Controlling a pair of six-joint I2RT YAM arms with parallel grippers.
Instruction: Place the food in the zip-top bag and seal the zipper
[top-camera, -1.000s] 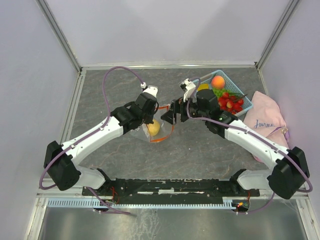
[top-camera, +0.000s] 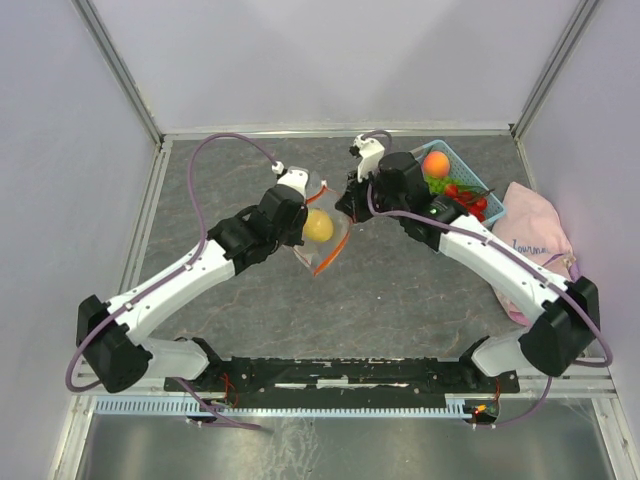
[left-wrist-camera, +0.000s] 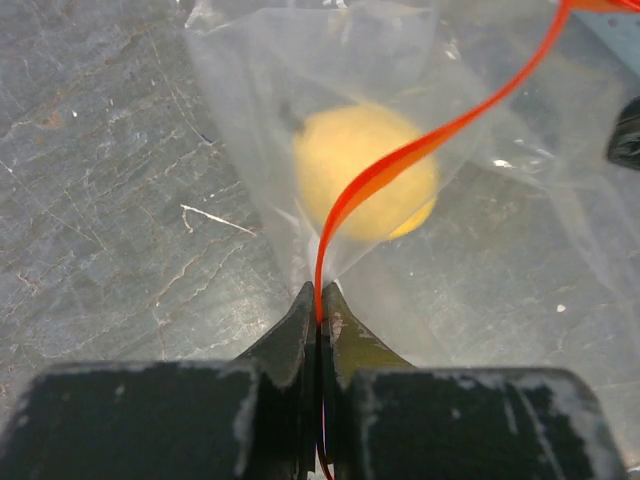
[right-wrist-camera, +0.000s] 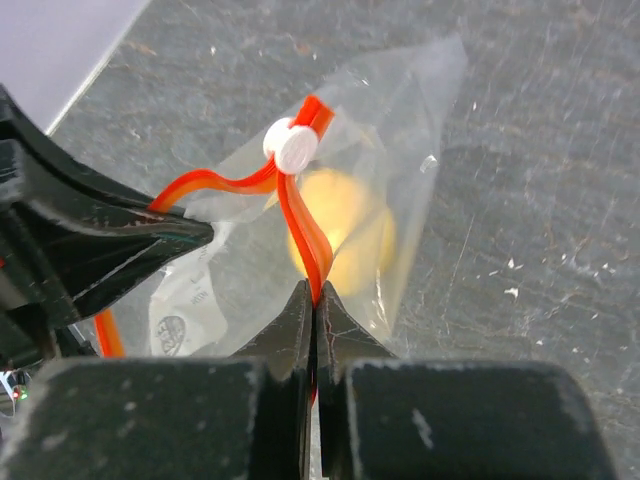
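Note:
A clear zip-top bag with an orange zipper (top-camera: 333, 255) holds a yellow round food (top-camera: 318, 225), also seen through the plastic in the left wrist view (left-wrist-camera: 360, 165). My left gripper is shut on the bag's edge along the orange zipper. My right gripper is shut at the zipper strip on the bag's other side, which runs down into its fingertips. A white slider (right-wrist-camera: 292, 148) sits on the zipper in the right wrist view.
A blue basket (top-camera: 455, 165) with an orange and red items stands at the back right, partly behind the right arm. A pink cloth bag (top-camera: 530, 230) lies at the right. The mat's left part is clear.
My left gripper has moved slightly left, and the bag's zipper edge now slants differently, with the yellow food shifted up and right. The right gripper has closed and moved slightly up.

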